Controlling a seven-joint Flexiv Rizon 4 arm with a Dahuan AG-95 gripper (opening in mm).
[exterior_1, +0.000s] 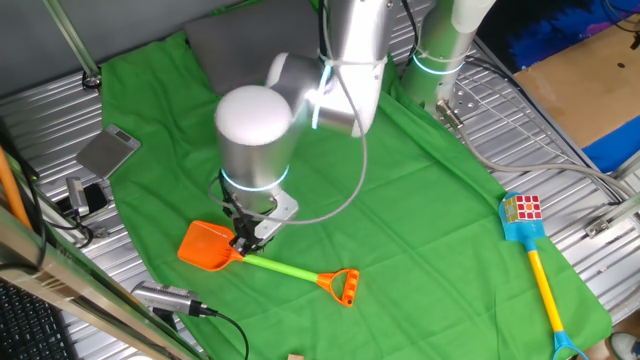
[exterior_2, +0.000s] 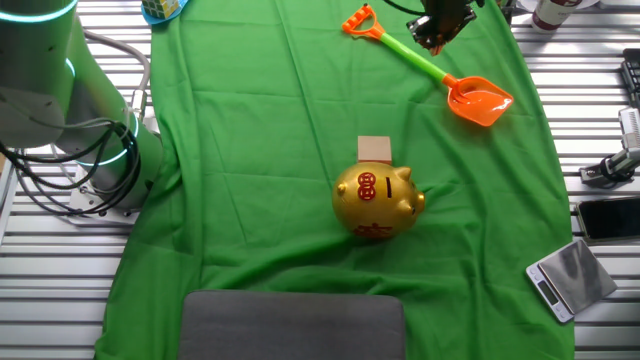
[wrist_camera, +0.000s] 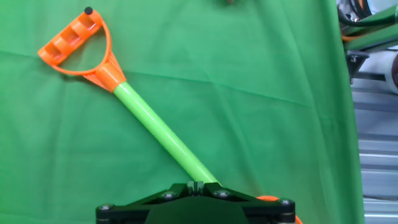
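An orange toy shovel with a green shaft (exterior_1: 281, 268) lies on the green cloth, its orange blade (exterior_1: 207, 246) to the left and its handle (exterior_1: 347, 287) to the right. My gripper is shut, with its fingertips together and nothing seen between them. In the wrist view it covers the blade end of the green shaft (wrist_camera: 163, 134). Exterior view 2 has the gripper (exterior_2: 432, 48) close to the shaft near the orange blade (exterior_2: 480, 101); whether they touch, I cannot tell.
A gold piggy bank (exterior_2: 375, 203) stands beside a small tan block (exterior_2: 374, 149). Off to the right lies a blue and yellow shovel (exterior_1: 543, 290) with a puzzle cube (exterior_1: 522, 208) on its blade. A scale (exterior_1: 108, 152) and a dark flat pad (exterior_1: 255, 45) border the cloth.
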